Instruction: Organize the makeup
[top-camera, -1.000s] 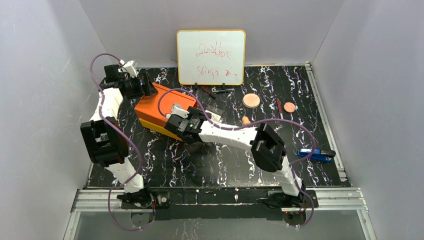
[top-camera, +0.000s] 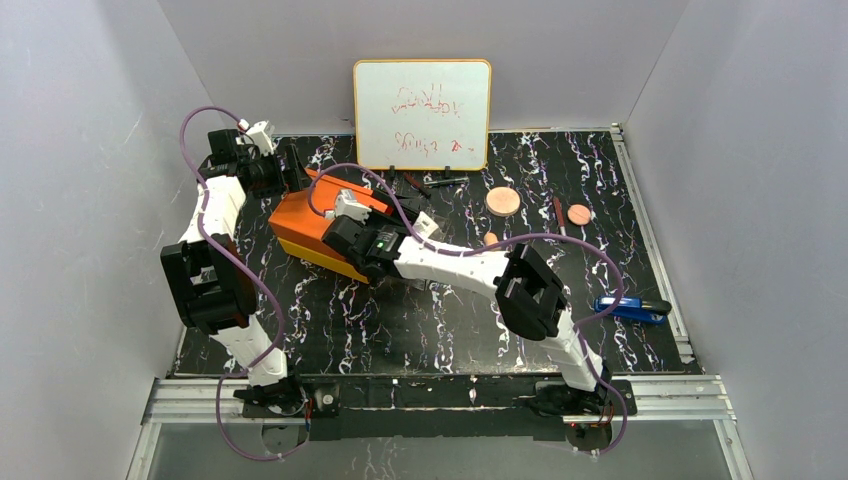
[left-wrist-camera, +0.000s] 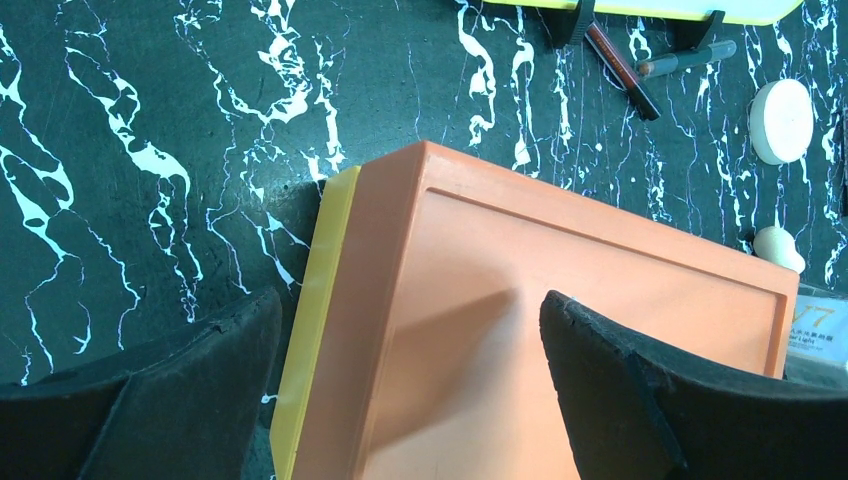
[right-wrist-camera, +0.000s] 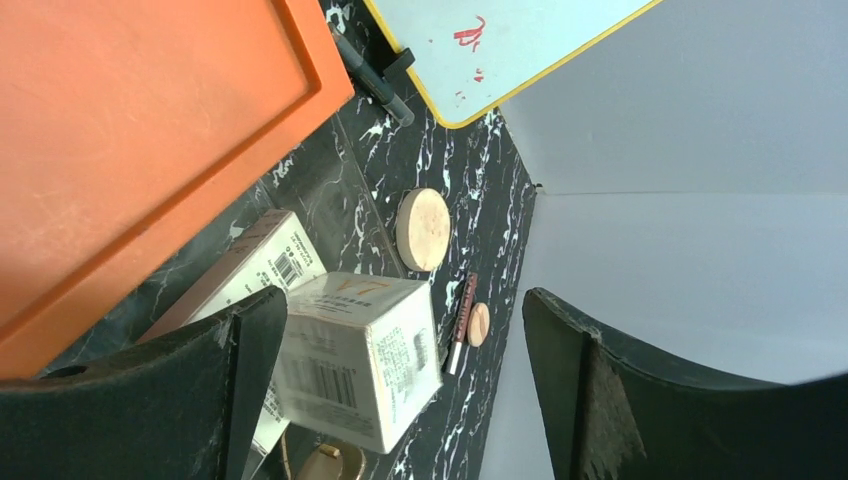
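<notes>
An orange-lidded box with a yellow base (top-camera: 300, 215) sits at the left of the table, seen close in the left wrist view (left-wrist-camera: 580, 300). My left gripper stands open over its left end. My right gripper is open above a white carton (right-wrist-camera: 350, 360), beside a second flatter carton (right-wrist-camera: 250, 270), right of the box. A round beige disc (top-camera: 503, 201), a smaller pink disc (top-camera: 578, 215), a pencil-like stick (top-camera: 558, 215), a dark pen (top-camera: 445, 182) and an egg-shaped sponge (left-wrist-camera: 777, 248) lie around.
A whiteboard (top-camera: 421, 112) stands at the back. A blue stapler (top-camera: 630, 310) lies at the right edge. The front middle of the table is mostly clear, with walls on three sides.
My right arm has shifted slightly at the box's right side, its wrist and cable rising a little. My left arm has not visibly moved.
</notes>
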